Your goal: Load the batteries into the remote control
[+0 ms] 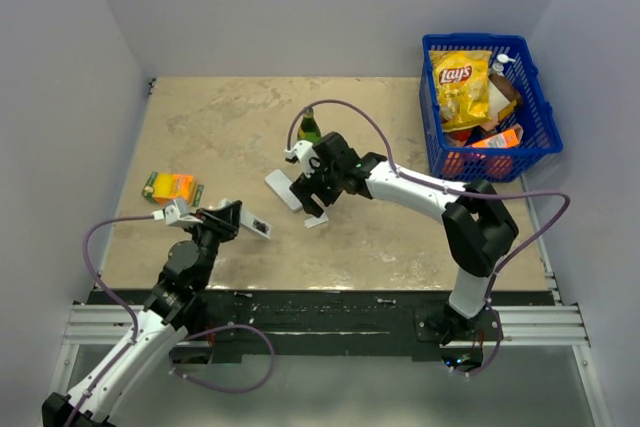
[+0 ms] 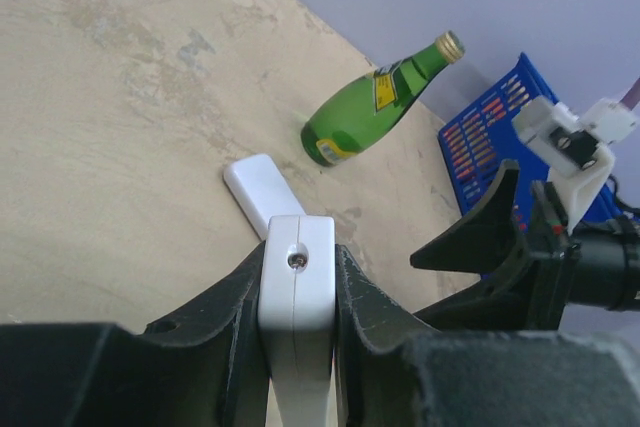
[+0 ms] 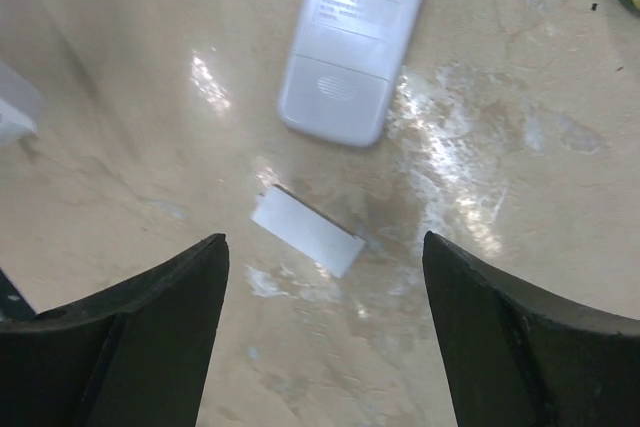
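My left gripper [image 1: 228,217] is shut on a white remote [image 2: 298,297], seen end-on in the left wrist view and tilted in the top view. My right gripper [image 1: 308,201] stands open above a small flat white piece [image 3: 307,230], which lies on the table with nothing of the gripper touching it in the right wrist view. A larger white case [image 3: 345,42], resembling a remote face down, lies just behind that piece, also seen in the top view [image 1: 283,189].
A green bottle [image 2: 358,117] stands at the back centre, partly behind my right arm from above. A yellow battery pack [image 1: 175,187] lies at the left. A blue basket of snacks [image 1: 540,127] fills the back right. The front middle of the table is clear.
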